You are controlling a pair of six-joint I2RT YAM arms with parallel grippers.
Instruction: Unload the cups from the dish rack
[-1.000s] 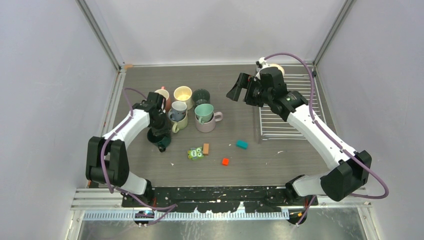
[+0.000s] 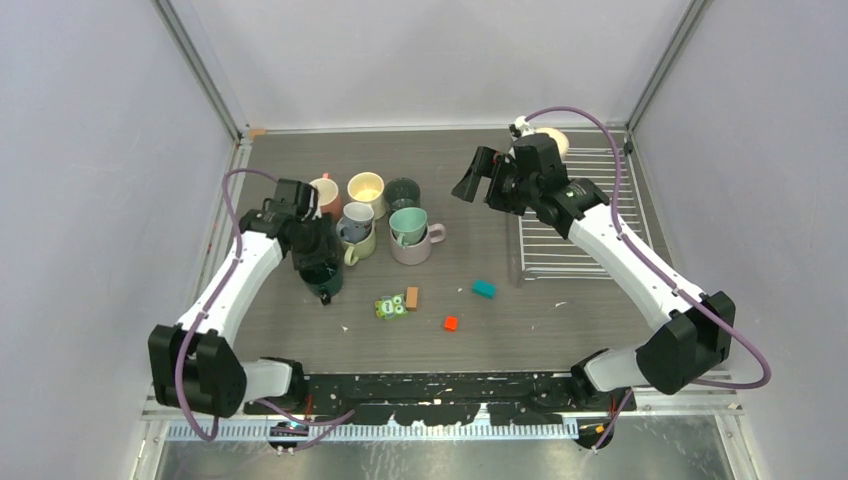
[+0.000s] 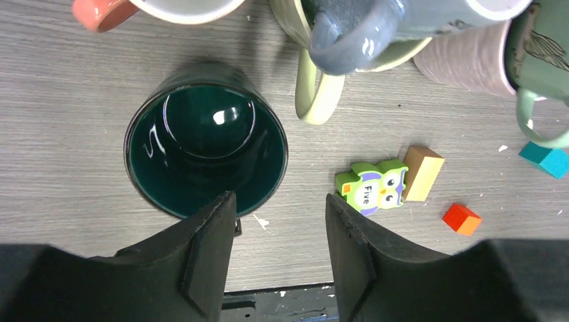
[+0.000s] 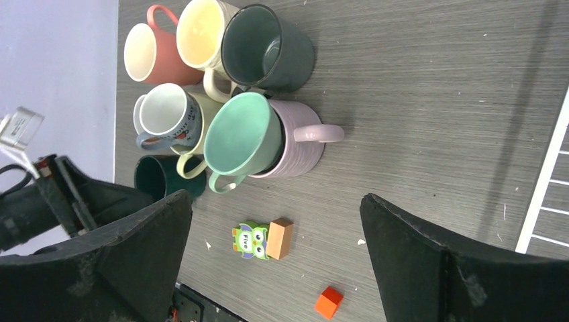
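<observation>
Several cups stand clustered left of centre: red (image 4: pixel 168 57), cream (image 2: pixel 365 195), dark grey (image 4: pixel 282 60), a small blue-white cup (image 2: pixel 357 220) in an olive one (image 2: pixel 360 250), a mint cup (image 2: pixel 408 226) in a pink mug (image 2: pixel 412 253). My left gripper is part open and empty, over a dark teal cup (image 3: pixel 204 141). The wire dish rack (image 2: pixel 560 262) is at the right, with a pale object (image 2: pixel 558 143) at its back, partly hidden by my right arm. My right gripper stands open and empty, over the table between the cups and the rack.
An owl toy (image 2: pixel 390 307), a wooden block (image 2: pixel 412 298), a red cube (image 2: pixel 450 323) and a teal block (image 2: pixel 483 288) lie on the front table. The table (image 2: pixel 480 340) has free room between cups and rack and at the front.
My left arm has moved up from the dark teal cup, which stays on the table. The right arm looks unchanged.
</observation>
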